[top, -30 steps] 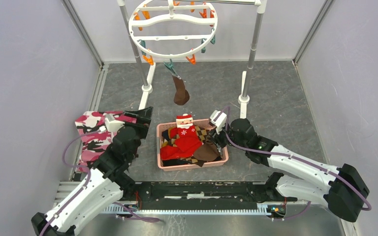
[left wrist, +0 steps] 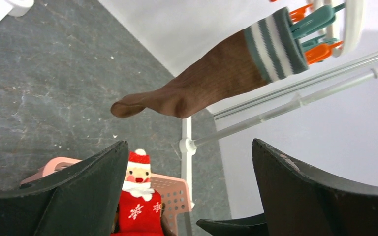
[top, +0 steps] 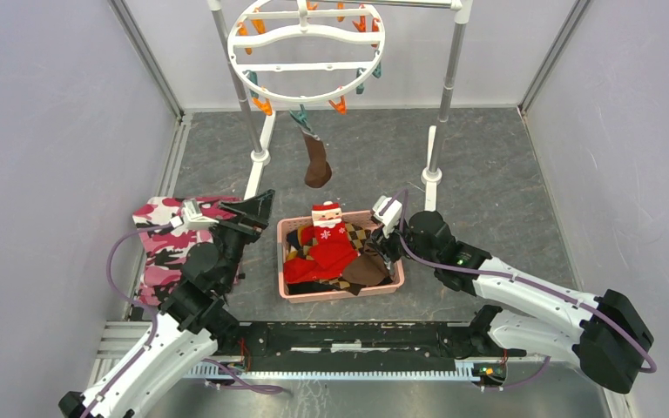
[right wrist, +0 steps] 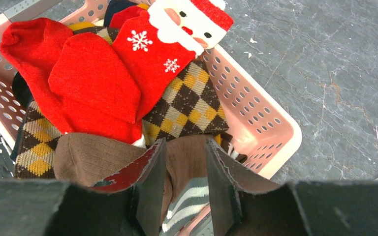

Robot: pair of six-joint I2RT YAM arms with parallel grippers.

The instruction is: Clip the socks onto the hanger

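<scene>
A brown sock (top: 316,161) with striped cuff hangs from a teal clip (left wrist: 315,22) on the white round hanger (top: 305,96). Left of it and lower, my left gripper (top: 257,209) stands open and empty, fingers apart in the left wrist view. The pink basket (right wrist: 270,113) holds red Santa socks (right wrist: 91,78), argyle socks (right wrist: 182,103) and brown socks (right wrist: 91,157). My right gripper is down at the basket's right side, over a brown striped sock; its fingers stand a little apart, and whether they grip it is unclear.
A pink camouflage cloth (top: 152,270) lies at the left. Two grey poles (top: 444,96) on white feet flank the hanger. The floor behind the basket is clear.
My left gripper has shifted slightly since about a second ago. The hanging sock has moved slightly left since then. The right arm is still.
</scene>
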